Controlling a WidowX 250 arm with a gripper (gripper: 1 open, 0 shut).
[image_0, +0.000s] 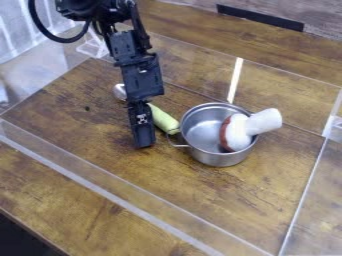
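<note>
My black gripper (142, 134) is low over the wooden table, just left of a pale green elongated object (166, 118), which it partly hides. Its fingers look close together; I see nothing clearly held between them. A steel pot (203, 137) sits to the right, with a white cylindrical object (262, 121) with a red-brown band lying in it and sticking over its rim. A small silver object shows behind the gripper, mostly hidden.
The wooden table (94, 185) is clear in front and to the left. Clear panels or edges run along the front and right. A dark slot lies at the back right.
</note>
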